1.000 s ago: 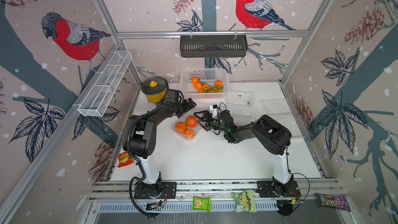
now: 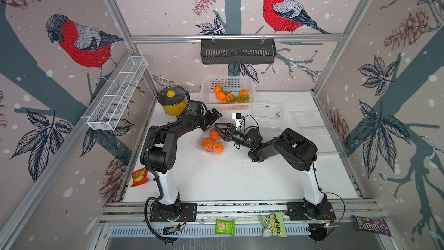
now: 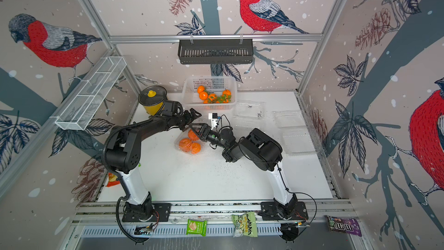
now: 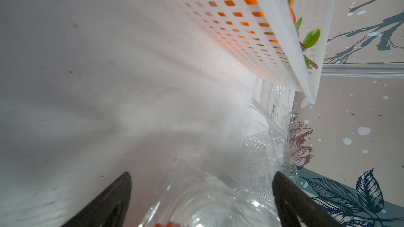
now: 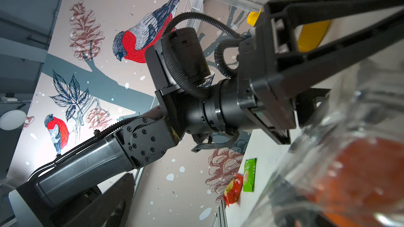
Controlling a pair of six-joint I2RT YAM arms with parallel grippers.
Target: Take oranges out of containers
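Note:
A clear plastic container [image 4: 210, 201] with oranges [image 2: 208, 145] in it is between my two grippers; three oranges show in the top left view. At its far-left side my left gripper [image 2: 216, 119] stands open. In the left wrist view the container's clear edge lies low between the left fingers, but no grip on it shows. My right gripper [image 2: 220, 131] is part open at the container's right side, partly covering one orange. In the right wrist view, blurred clear plastic and an orange [image 5: 366, 176] fill the lower right, partly veiling one right finger.
A white basket [image 2: 206, 93] with several oranges stands at the back, close to the left gripper. Empty clear trays [image 2: 267, 110] lie at the back right. A yellow pot [image 2: 173, 106] stands at the back left. The front of the table is clear but for a red and a green snack packet at the left.
The container has turned and its oranges have shifted, the lower ones to the right. My right gripper has moved slightly left, now overlapping an orange. The left gripper has moved slightly right.

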